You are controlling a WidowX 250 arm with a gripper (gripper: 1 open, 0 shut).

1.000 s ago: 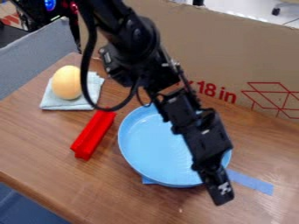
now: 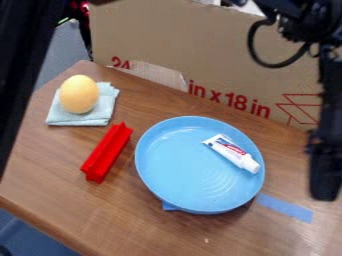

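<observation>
A white toothpaste tube (image 2: 231,152) lies on the blue plate (image 2: 181,175), towards its upper right. My gripper (image 2: 323,180) is a dark, blurred shape at the right edge, right of the plate and raised off it; its fingertips are too unclear to show their state.
A red object (image 2: 107,152) lies left of the plate. A yellow egg-shaped object (image 2: 79,95) rests on a folded light cloth (image 2: 67,118). A cardboard box (image 2: 201,50) stands behind. Blue tape (image 2: 285,208) is on the wooden table (image 2: 80,215), whose front left is clear.
My arm has moved right and away from over the plate, uncovering the toothpaste tube, which now shows fully on it.
</observation>
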